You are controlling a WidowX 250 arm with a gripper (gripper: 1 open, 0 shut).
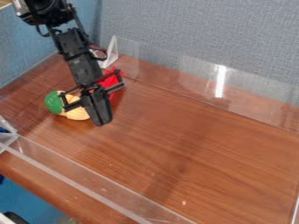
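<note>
My black gripper (100, 110) hangs low at the left of the wooden tray, its tip over a yellow object (75, 113) with a green end (54, 102). A red object (112, 79) lies just behind the gripper, partly hidden by it. The gripper looks shut; whether it touches either object I cannot tell.
Clear plastic walls (117, 187) edge the wooden floor (198, 149), whose middle and right are bare. Something white stands behind the arm at the back left. A blue object is partly visible at the far left edge.
</note>
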